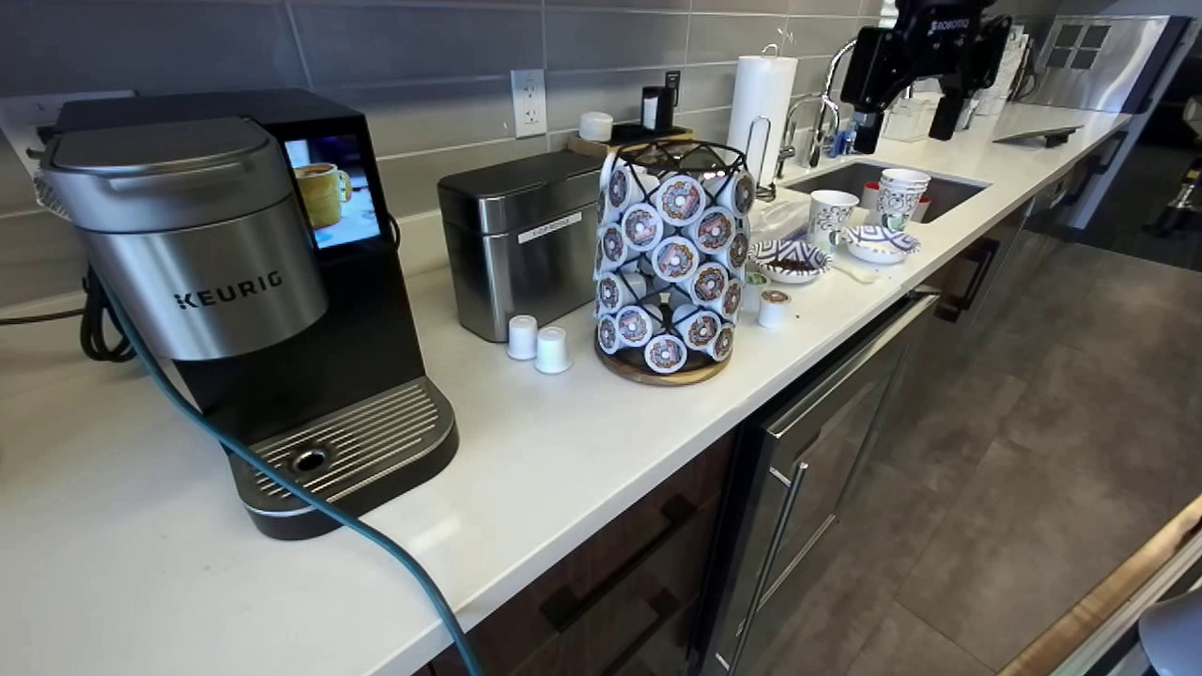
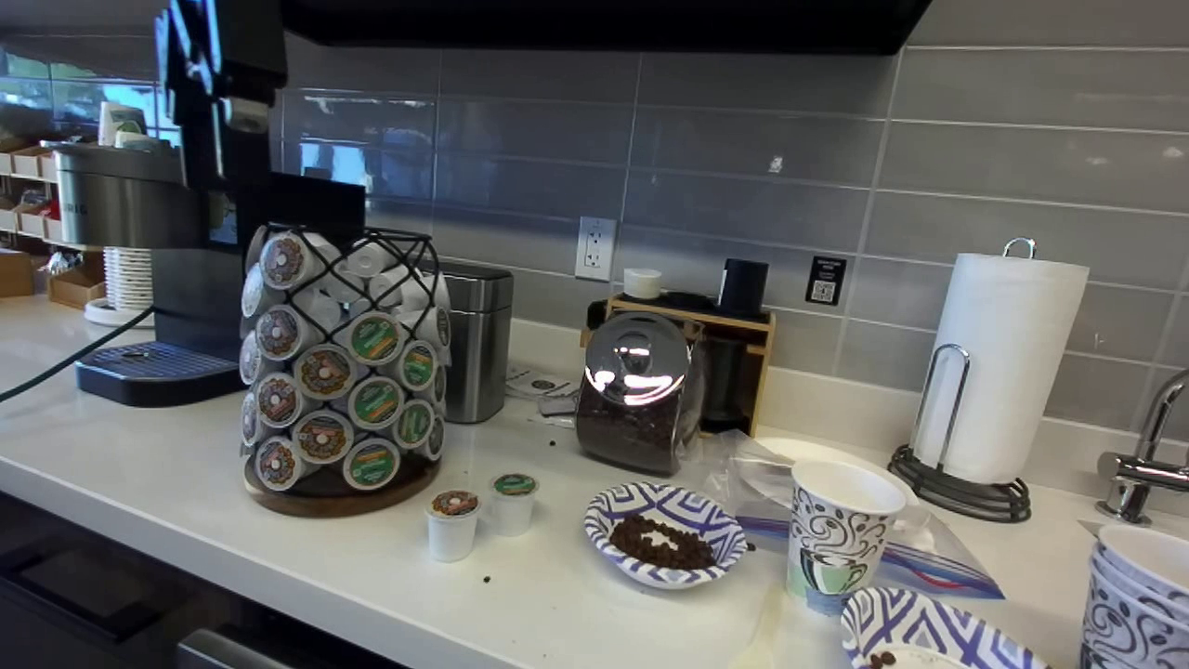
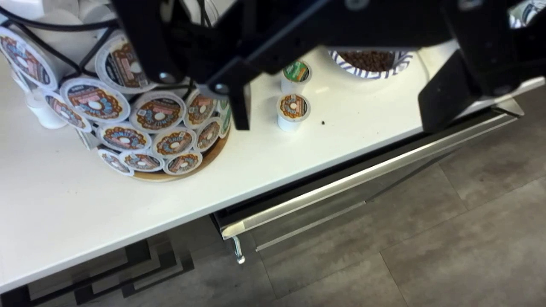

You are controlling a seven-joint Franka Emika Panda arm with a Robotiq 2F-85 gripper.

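High over the counter, my gripper (image 1: 905, 128) hangs with its fingers spread wide and nothing between them. From the wrist view, the gripper has one dark finger (image 3: 239, 105) near the pod carousel (image 3: 217, 148) and the other finger (image 3: 442, 99) over the counter's front edge. Wire mesh and coffee pods make up the round carousel (image 1: 673, 265). Beside it stand two loose pods, an orange-topped pod (image 2: 452, 524) and a green-topped pod (image 2: 514, 502). A patterned bowl (image 2: 607, 507) contains dark beans. The Keurig coffee maker (image 1: 242, 253) sits at the left, its screen lit.
Two white pods (image 1: 537, 345) stand before a dark metal bin (image 1: 518, 242). Paper cups (image 1: 898, 203), another bowl (image 1: 879, 242), a glass jar (image 2: 635, 429) and a paper towel roll (image 2: 1009, 357) also occupy the counter. A teal cable (image 1: 338, 516) crosses in front of the coffee maker.
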